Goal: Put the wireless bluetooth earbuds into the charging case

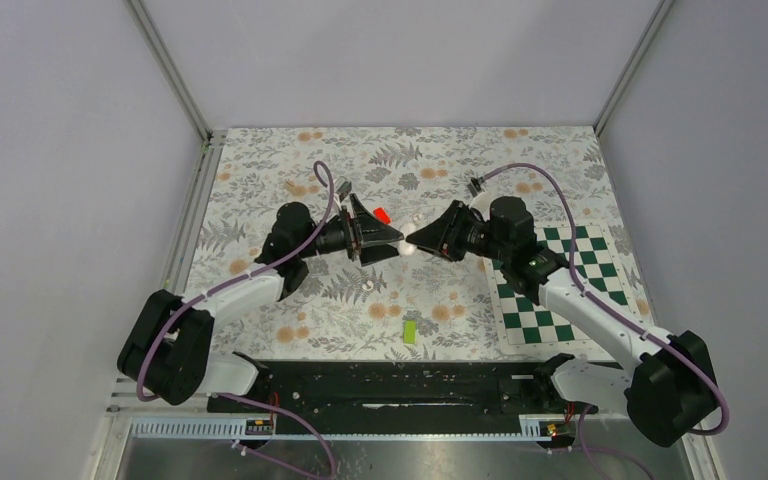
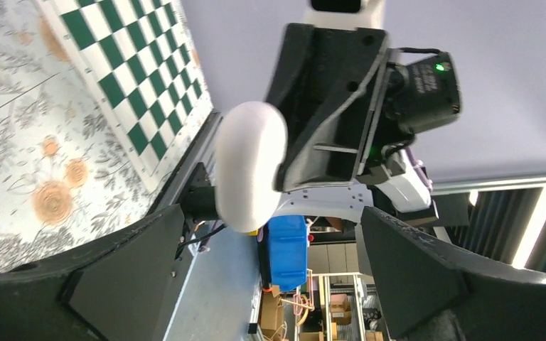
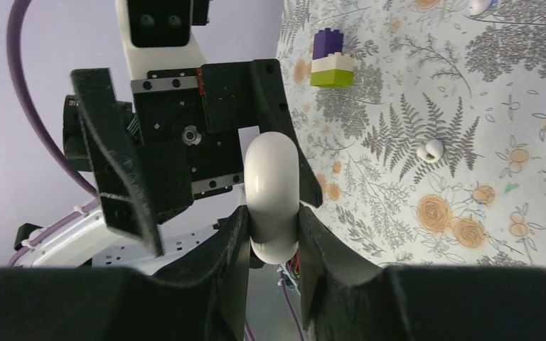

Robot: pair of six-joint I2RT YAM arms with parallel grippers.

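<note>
The white charging case [image 2: 250, 165] is held upright in my right gripper, which is shut on it. In the top view it sits between both grippers near the middle of the table [image 1: 290, 340]. My left gripper is open, its two fingers either side of and just short of the case as seen in the left wrist view. A small white earbud [image 3: 431, 151] lies on the patterned cloth, and another small white piece [image 3: 478, 6] lies near the top edge of the right wrist view.
A stack of purple, white and green blocks [image 3: 332, 67], a red block [image 1: 381, 215] and a green block [image 1: 409, 332] lie on the cloth. A green checkered board [image 1: 550, 315] covers the right side. The front centre is mostly clear.
</note>
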